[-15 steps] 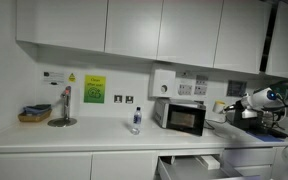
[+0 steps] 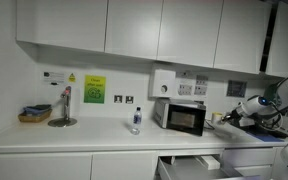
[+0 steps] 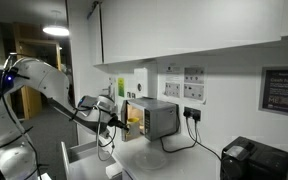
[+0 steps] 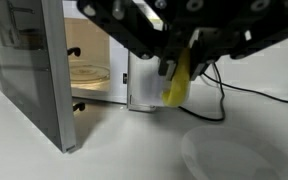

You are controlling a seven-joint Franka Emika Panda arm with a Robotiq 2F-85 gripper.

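Observation:
My gripper is shut on a yellow object (image 4: 176,92), seen in the wrist view hanging below the fingers; its exact shape is blurred. The microwave (image 3: 156,118) stands with its door (image 4: 29,65) open on the left side of the wrist view, and a glass turntable (image 4: 89,72) shows in its lit inside. The held object is in front of the right side of the microwave, outside its cavity. In exterior view 1 the gripper (image 2: 222,121) is just right of the microwave, over the counter.
A pale round plate (image 4: 239,153) lies on the counter, with black cables (image 4: 221,95) behind it. Below the counter a drawer (image 2: 194,168) stands open. A bottle (image 2: 137,121) is left of the microwave; a black coffee machine (image 3: 254,160) is at the right.
Over the last second the gripper has come down toward the counter, right of the microwave. The microwave, bottle and drawer look unmoved.

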